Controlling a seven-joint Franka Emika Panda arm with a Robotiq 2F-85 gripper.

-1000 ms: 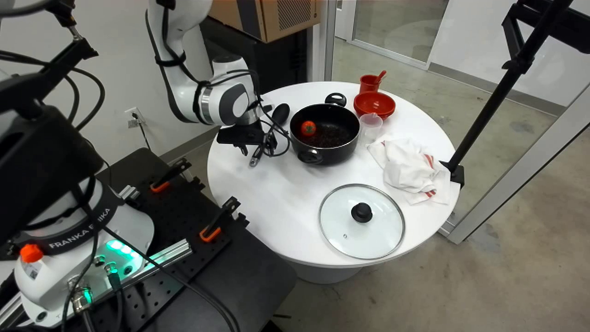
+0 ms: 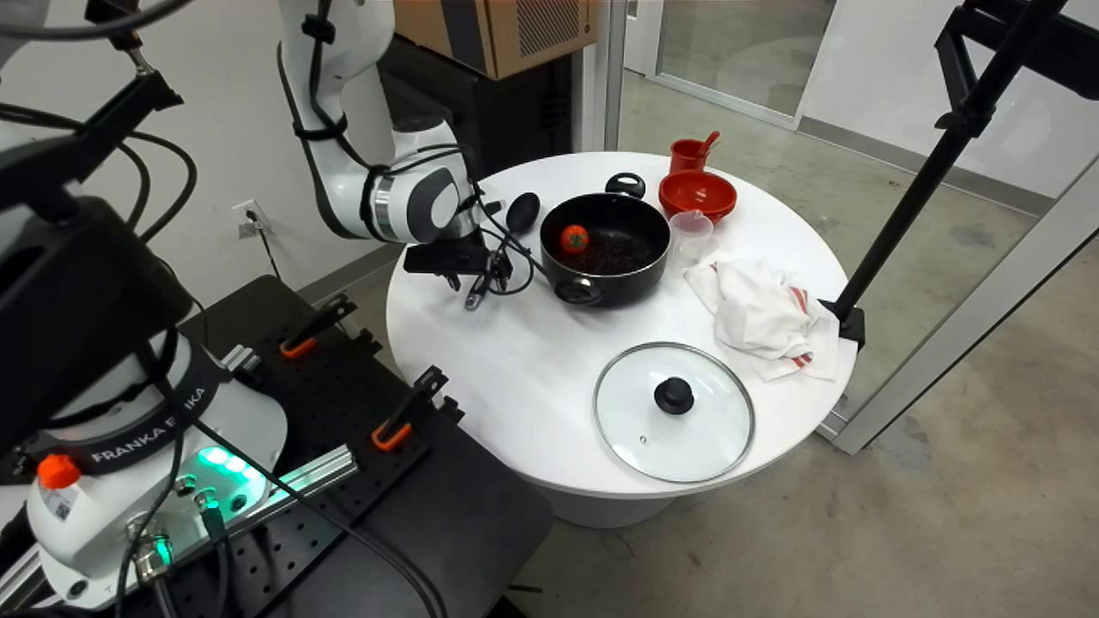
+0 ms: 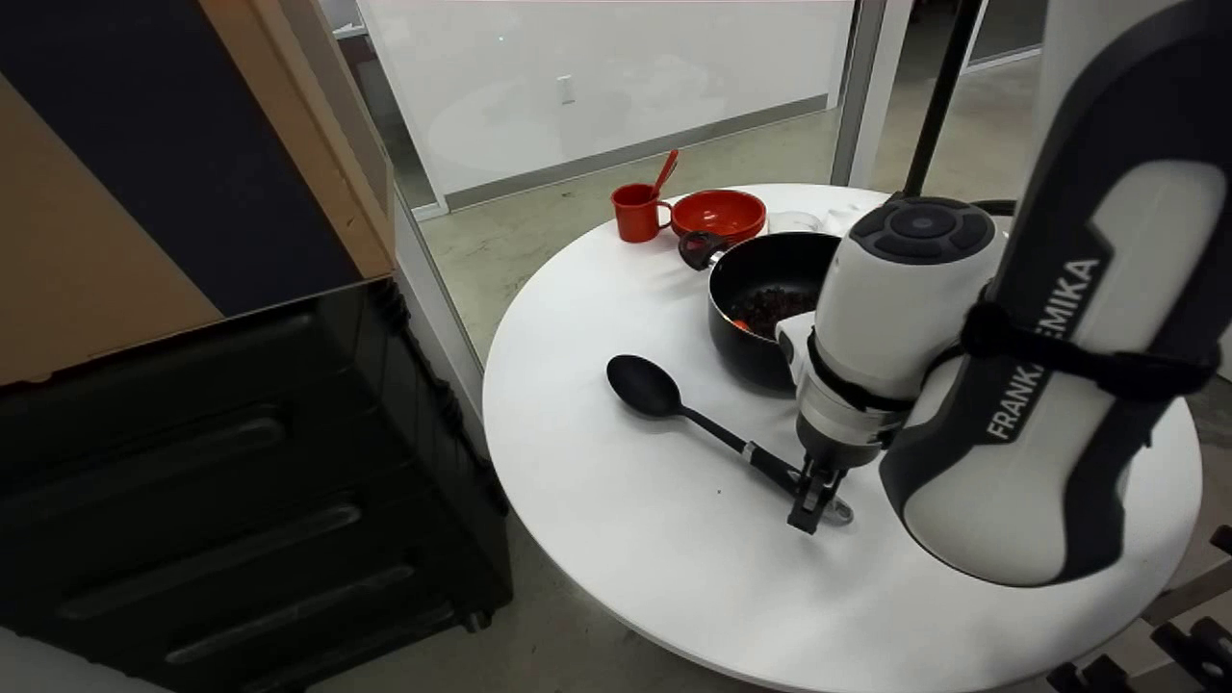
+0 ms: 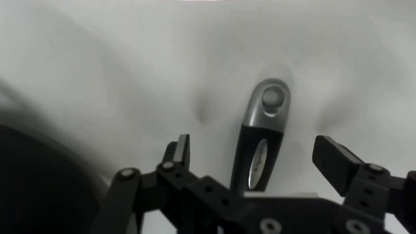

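Observation:
A black spoon (image 3: 644, 386) lies on the white table, its handle running toward my gripper (image 3: 808, 514). In the wrist view, the grey-tipped handle end (image 4: 265, 128) sits between the two spread fingers, with a gap on either side. My gripper is open and low over the handle, holding nothing. Beside the arm stands a black pot (image 2: 644, 280) containing a tomato (image 2: 573, 240) and small dark bits. The spoon's middle is partly covered by the arm in exterior view 1.
A glass lid (image 2: 628, 412) lies toward the table's front. Behind the pot are a red bowl (image 2: 698, 194), a red cup (image 2: 685, 156) and a clear cup (image 2: 690, 235). A white towel (image 2: 762, 314) lies at the right. Bare table (image 2: 505, 371) separates arm and lid.
The arm's hand has shifted slightly left and down in exterior view 1. The spoon, pot and lid stay where they were.

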